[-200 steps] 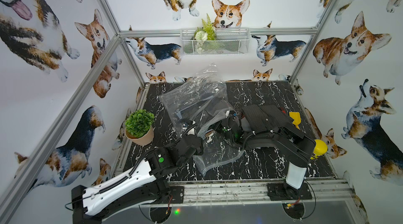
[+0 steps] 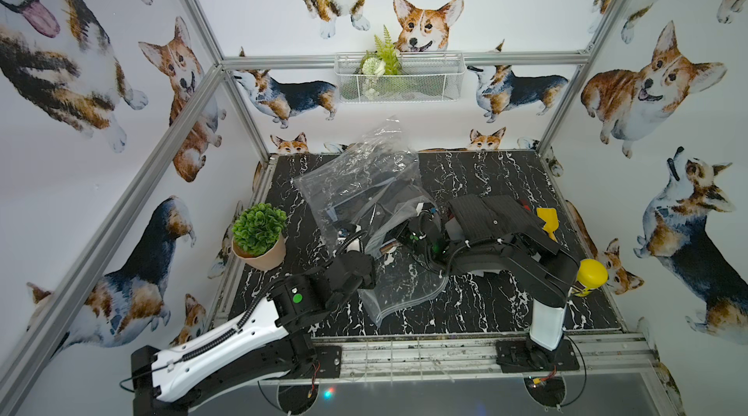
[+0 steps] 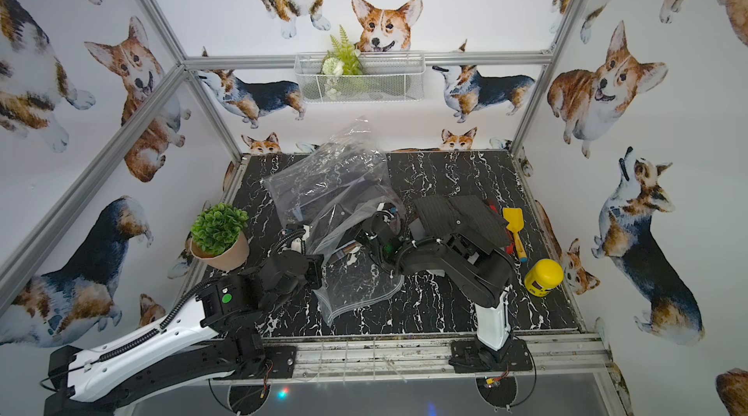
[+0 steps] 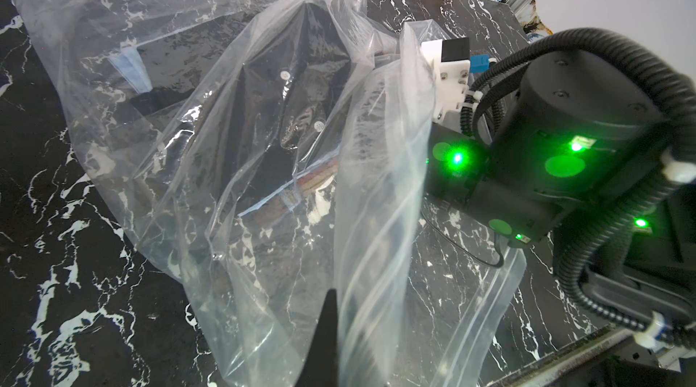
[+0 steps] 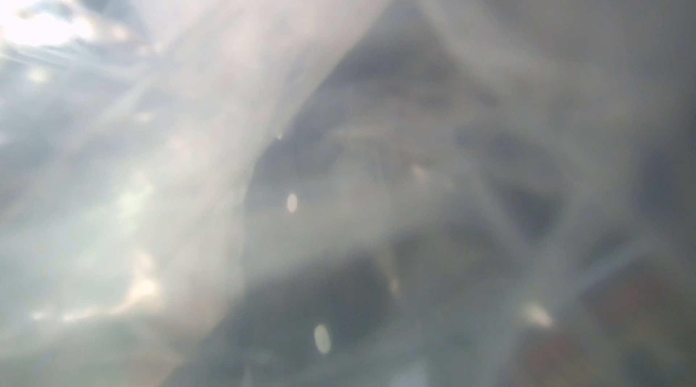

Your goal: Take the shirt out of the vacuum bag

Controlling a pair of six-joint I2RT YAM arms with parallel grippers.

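Observation:
The clear vacuum bag (image 2: 354,174) lies crumpled over the middle of the marble table, with dark material (image 4: 268,133) showing under its plastic. My left gripper (image 2: 354,244) is low at the bag's left side; in the left wrist view one black finger (image 4: 322,336) reaches against a plastic fold, and it is shut. My right gripper (image 2: 401,233) is pushed into the bag's folds from the right; plastic fills the right wrist view in a blur, hiding its fingers and whatever lies between them.
A potted plant (image 2: 257,229) stands at the left edge. Dark folded material (image 2: 487,217) lies right of centre under my right arm, with a yellow scoop (image 2: 547,219) and yellow cup (image 2: 592,272) at the right edge. The back right of the table is clear.
My right arm has shifted slightly left, into the bag, over the last second. The left arm and most of the bag look unchanged.

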